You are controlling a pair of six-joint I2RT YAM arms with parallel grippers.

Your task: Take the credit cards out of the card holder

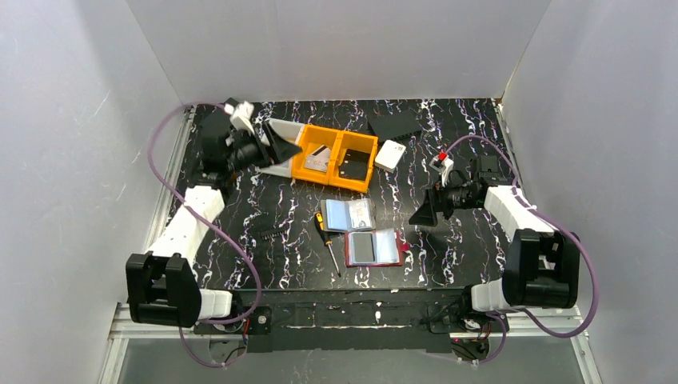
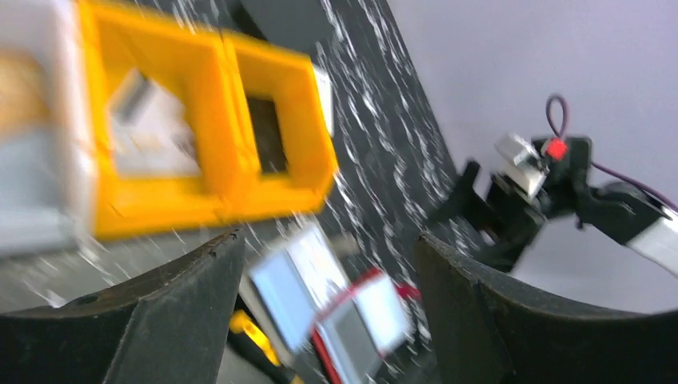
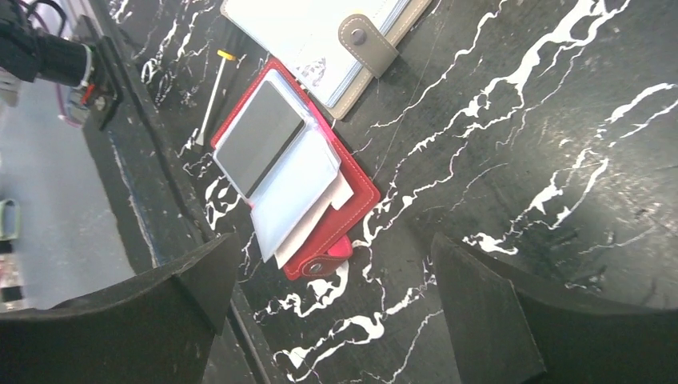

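Note:
Two open card holders lie at the middle front: a grey-beige one (image 1: 348,215) with clear sleeves, and a red one (image 1: 373,249) with a dark card on its sleeves. My left gripper (image 1: 276,147) is raised over the left end of the bins, open, with nothing seen between its fingers; its wrist view is blurred. My right gripper (image 1: 425,206) stands open to the right of the holders, its fingers empty in the right wrist view.
Yellow bins (image 1: 358,186) hold cards and a black item, beside a pale bin (image 1: 276,168). A screwdriver (image 1: 328,244) lies left of the holders. A white box (image 1: 390,155) and black slab (image 1: 394,124) sit behind.

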